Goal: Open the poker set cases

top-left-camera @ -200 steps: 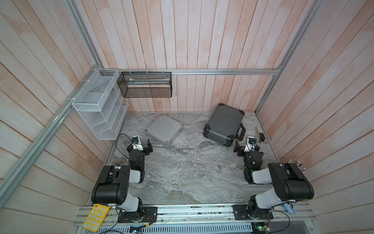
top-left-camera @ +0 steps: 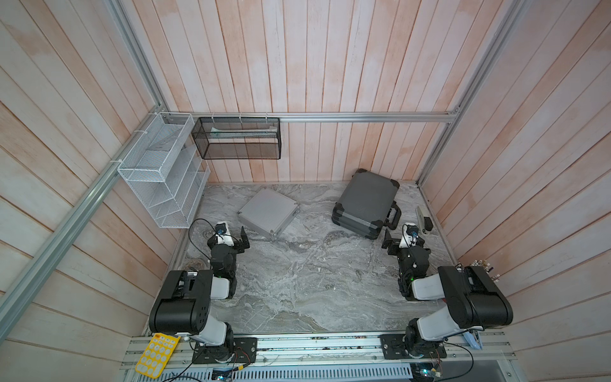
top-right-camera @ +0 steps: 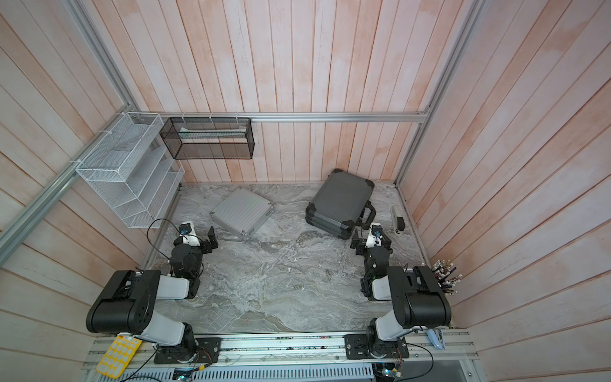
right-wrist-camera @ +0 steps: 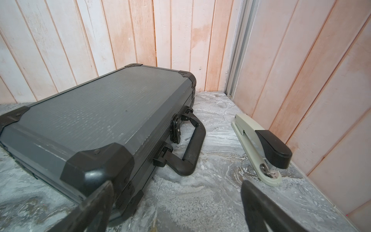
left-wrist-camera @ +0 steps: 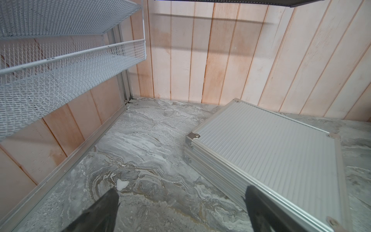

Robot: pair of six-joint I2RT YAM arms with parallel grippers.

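Observation:
A silver ribbed case lies flat and closed at the back left of the table; its lid fills the right side of the left wrist view. The dark grey case with black corners rests closed at the back right. Its black handle and a latch face right. My left gripper is open and empty, left of and short of the silver case. My right gripper also stands open with nothing between its fingers, near the dark case's front right corner.
By the right wall lies a stapler. White wire shelves hang on the left, and a black mesh basket hangs on the back wall. The middle and front of the marbled table are clear.

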